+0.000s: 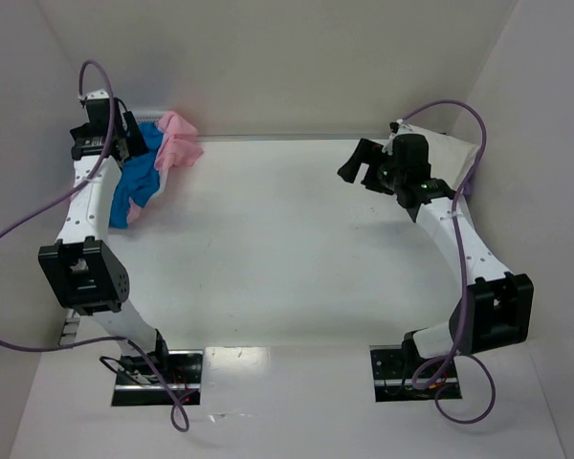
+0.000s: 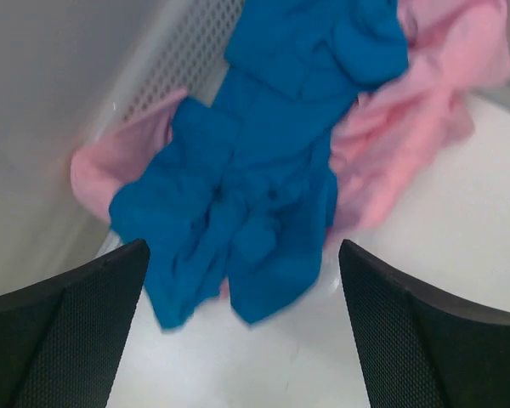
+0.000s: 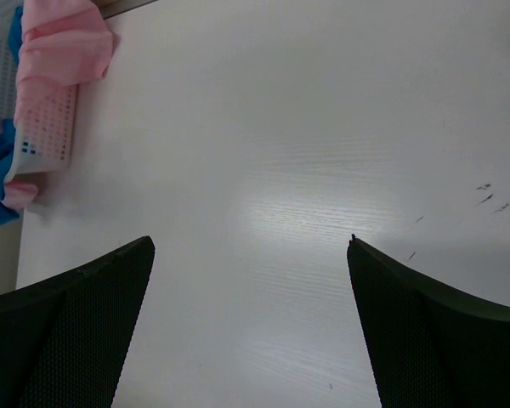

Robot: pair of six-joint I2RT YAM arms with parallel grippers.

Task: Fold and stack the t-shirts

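Observation:
A white basket at the far left holds a blue shirt (image 1: 136, 182) and a pink shirt (image 1: 177, 142), both crumpled and draping over its rim. Over the basket hangs my left gripper (image 1: 134, 143), its fingers apart. In the left wrist view the blue shirt (image 2: 238, 204) lies between and beyond the open fingers, with pink cloth (image 2: 408, 127) on both sides of it. Nothing is held there. Far to the right, my right gripper (image 1: 356, 172) stands open above bare table. Only white surface shows between its fingers.
The middle of the white table (image 1: 258, 249) is clear. Behind the right arm, a pale folded cloth or box (image 1: 445, 158) sits in the back right corner, partly hidden. Walls stand close at the left, right and back.

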